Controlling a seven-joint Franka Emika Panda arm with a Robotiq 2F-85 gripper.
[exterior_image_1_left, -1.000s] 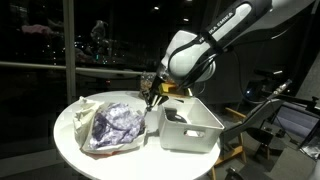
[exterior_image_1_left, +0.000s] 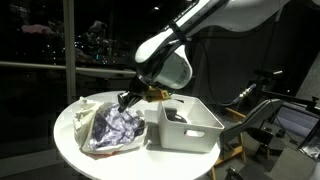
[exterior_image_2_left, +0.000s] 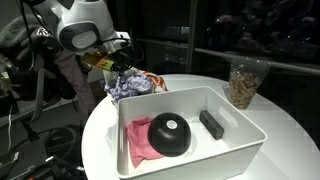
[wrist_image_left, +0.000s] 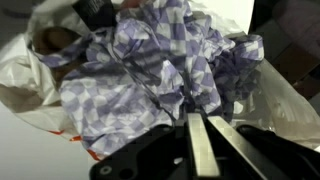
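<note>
A purple-and-white checked cloth (exterior_image_1_left: 118, 127) lies crumpled in a pale plastic bag (exterior_image_1_left: 86, 125) on the left of the round table. My gripper (exterior_image_1_left: 124, 101) is over the cloth's upper part, close to it. In the wrist view the cloth (wrist_image_left: 150, 65) fills the middle, its folds running up to my fingertips. The gripper looks shut; whether a fold is caught between the fingers cannot be made out. Exterior view 2 shows the bunched cloth (exterior_image_2_left: 130, 86) just below the gripper, partly hidden behind the white bin (exterior_image_2_left: 245, 115).
The bin holds a black dome-shaped object (exterior_image_2_left: 169, 134), a pink cloth (exterior_image_2_left: 142, 142) and a dark block (exterior_image_2_left: 212, 124). Behind it stands a clear container of brown pieces (exterior_image_2_left: 242, 82). The white table (exterior_image_1_left: 72, 148) is bare along its front left edge.
My arm has swung left and down, from beside the bin to over the checked cloth. The bin has stayed put.
</note>
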